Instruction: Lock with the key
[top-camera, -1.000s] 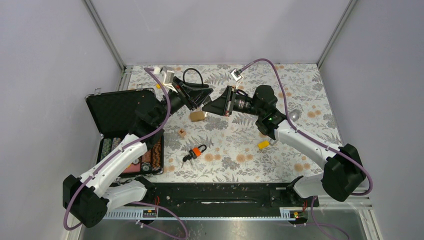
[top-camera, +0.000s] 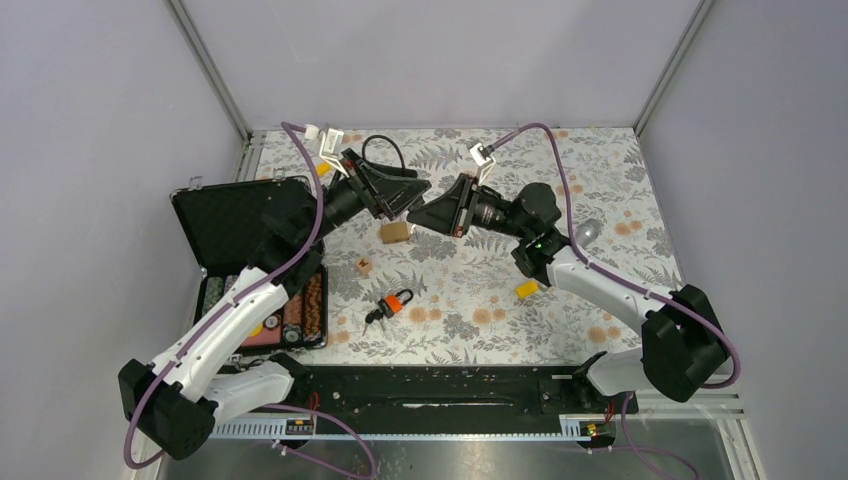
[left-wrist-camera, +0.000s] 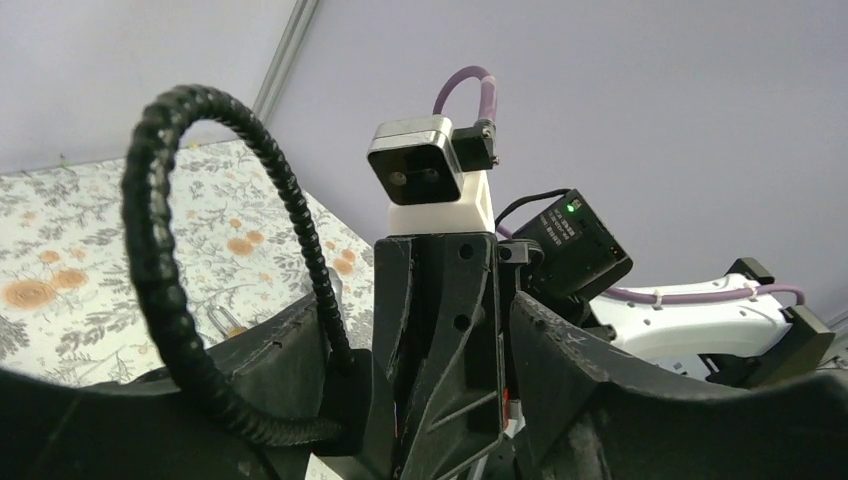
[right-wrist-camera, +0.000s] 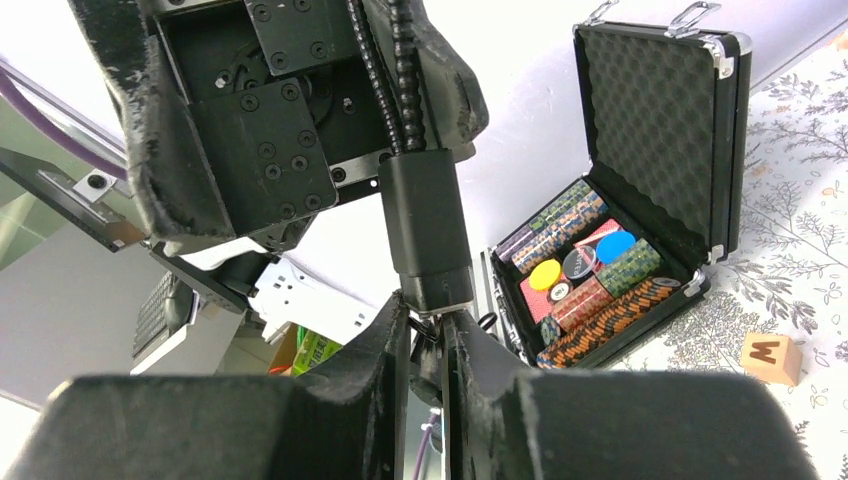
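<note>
A black cable lock (left-wrist-camera: 145, 230) with a braided loop sits upright between my left gripper's fingers, its loop rising above them; whether they grip it tightly is unclear. In the right wrist view the lock's dark cylindrical body (right-wrist-camera: 424, 225) hangs over my right gripper, whose fingers are shut on a small metal piece at the lock's lower end, apparently the key, mostly hidden. In the top view the two grippers meet over the middle of the table.
An open case of poker chips (top-camera: 245, 220) lies at the left. A wooden block (top-camera: 394, 232), a lettered cube (top-camera: 363, 265), an orange padlock with keys (top-camera: 391, 304), a yellow piece (top-camera: 527, 288) and a silver object (top-camera: 588, 230) lie on the table.
Both arms have shifted slightly: my left gripper a little up and right in the top view, my right gripper slightly rightward, still close together.
</note>
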